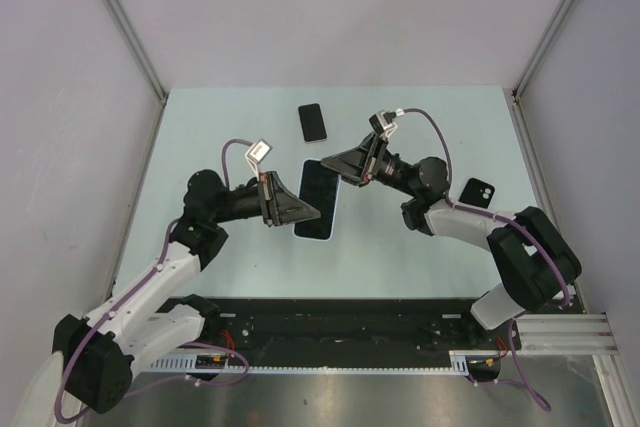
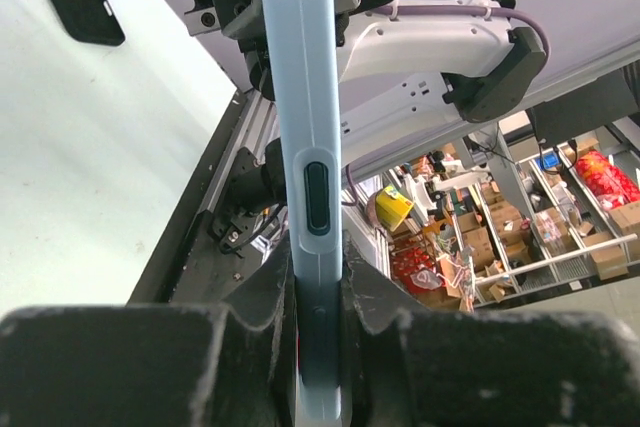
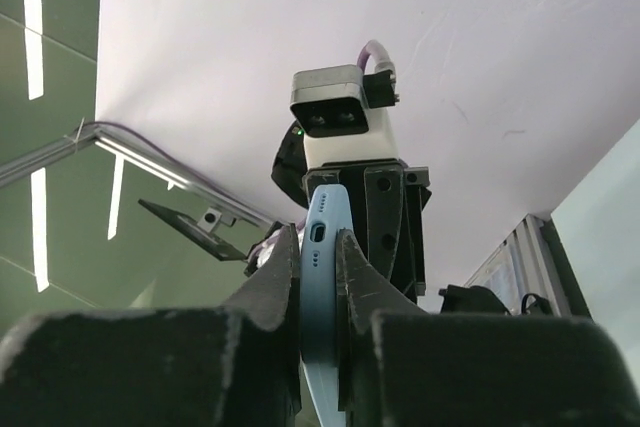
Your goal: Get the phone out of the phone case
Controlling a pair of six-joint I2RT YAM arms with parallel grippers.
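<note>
The phone [image 1: 318, 187], its black screen facing up, sits in a light blue case [image 2: 310, 117] held up off the table between my two arms. My right gripper [image 1: 330, 163] is shut on the upper right corner of the cased phone; in the right wrist view the case's end with an oblong port opening [image 3: 318, 232] sticks out past the fingers [image 3: 362, 292]. At the lower left edge, the fingers of my left gripper [image 1: 313, 213] lie close along both faces of the case. Whether they press on it is unclear. In the left wrist view a side button cutout shows.
A black phone-like slab [image 1: 312, 123] lies at the back of the white table [image 1: 240, 267]. Another dark case with camera holes [image 1: 477, 193] lies at the right, behind my right arm. The table's front middle is clear.
</note>
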